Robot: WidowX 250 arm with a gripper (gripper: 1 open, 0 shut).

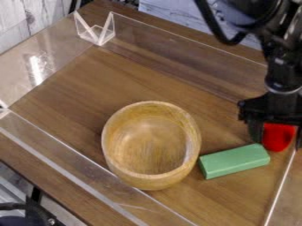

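The black gripper (269,116) is low at the right of the camera view, its fingers around the red round object (278,139), probably a toy vegetable, and covering its upper part. Whether the fingers press on it I cannot tell. A green rectangular block (232,161) lies just left of and below the red object. A round wooden bowl (129,166) sits left of the block.
Clear plastic walls edge the wooden table (130,66). A small clear bracket (94,31) stands at the back left. The middle and back of the table are otherwise clear.
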